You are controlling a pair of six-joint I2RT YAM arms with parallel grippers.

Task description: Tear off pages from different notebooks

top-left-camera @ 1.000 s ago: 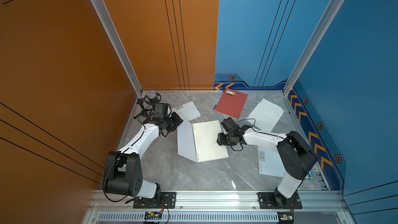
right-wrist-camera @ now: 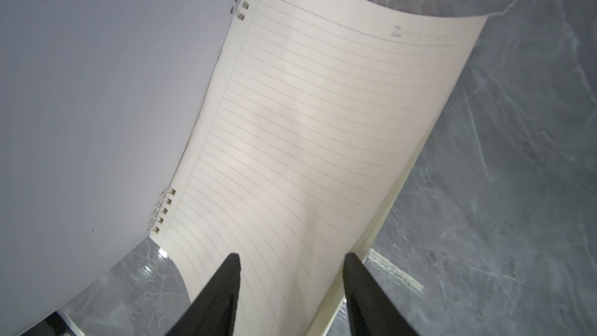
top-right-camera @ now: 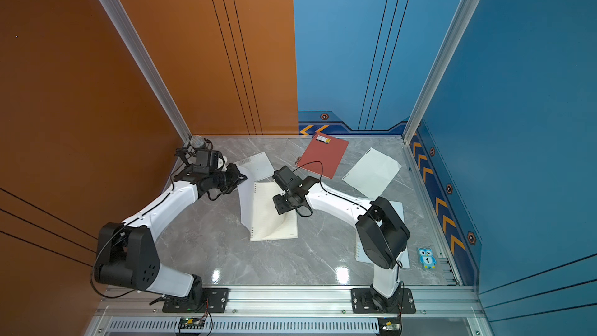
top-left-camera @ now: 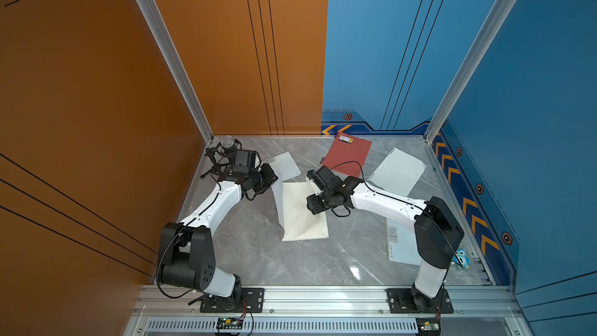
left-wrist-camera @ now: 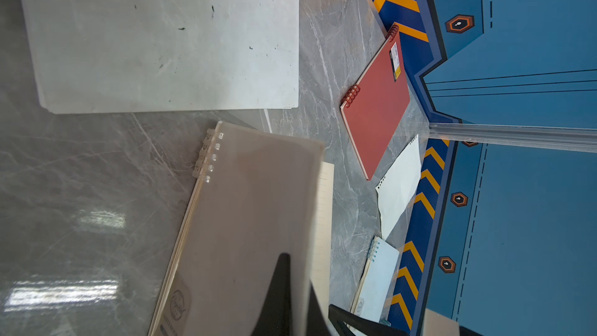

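A spiral notebook lies open in the middle of the table; its lined cream page (right-wrist-camera: pixel 292 118) fills much of the right wrist view. That page bows, its outer edge raised off the pale sheets beneath (right-wrist-camera: pixel 382 211). The translucent cover (left-wrist-camera: pixel 248 211) stands tilted up at the left wrist view, its edge pinched between the fingers of my shut left gripper. My right gripper is open over the page's outer side, the page and its edge showing between its fingers. Whether they touch the paper is hard to tell.
A red notebook (top-left-camera: pixel 348 154) lies at the back, a loose torn sheet (top-left-camera: pixel 398 171) at back right, and a pale notebook (top-left-camera: pixel 404 242) under the right arm. Another white notebook (left-wrist-camera: pixel 168 37) lies behind the left gripper. A blue owl figure (top-right-camera: pixel 426 258) stands far right.
My right gripper has moved left over the page, whose outer side now bows up. The notebook has shifted slightly left and its cover stands steeper. The left gripper has barely moved.
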